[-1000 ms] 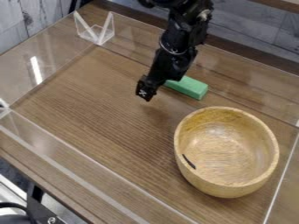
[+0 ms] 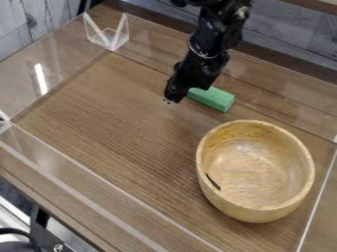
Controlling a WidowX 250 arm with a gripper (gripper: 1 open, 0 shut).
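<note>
The black gripper (image 2: 179, 93) hangs over the upper middle of the wooden table, angled down and to the left, its tips beside the left end of a green block (image 2: 212, 99). The block lies on the table, partly behind the gripper. The gripper looks narrow at the tips and shut, with nothing seen between its fingers, though the dark tips are small in this view.
A large beige bowl (image 2: 255, 202) stands at the lower right of the table. A clear acrylic stand (image 2: 109, 35) is at the upper left. The left and middle of the table are clear.
The gripper has moved a little up and to the right, closer to the green block's left end. The block looks unmoved.
</note>
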